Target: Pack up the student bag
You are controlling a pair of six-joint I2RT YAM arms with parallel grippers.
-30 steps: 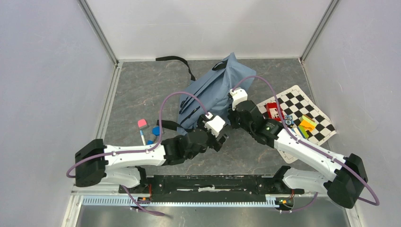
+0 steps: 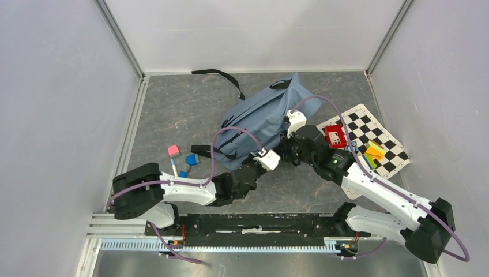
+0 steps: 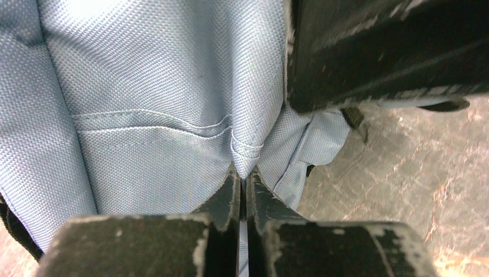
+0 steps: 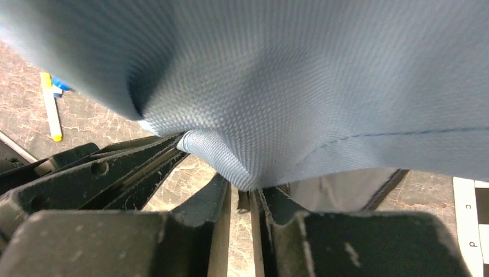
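Observation:
The blue fabric bag (image 2: pixel 262 112) lies slanted across the middle of the floor. Both grippers are at its near right edge, close to each other. My left gripper is shut on a folded seam of the bag's cloth, which runs down between its fingertips. In the right wrist view, a narrow gap shows between the fingers of my right gripper, and a low fold of the cloth hangs at their tips. The left gripper's dark fingers (image 4: pixel 109 176) reach in from the left there. The bag's inside is hidden.
On the right lies a checkered board (image 2: pixel 360 124) with a red case (image 2: pixel 335 136) and a yellow-green item (image 2: pixel 375 152) on it. Pink (image 2: pixel 173 151) and blue blocks (image 2: pixel 192 159) and a marker (image 2: pixel 173 167) lie at left. Floor behind and left of the bag is free.
The left gripper has come right to the bag's near edge and closed on the cloth.

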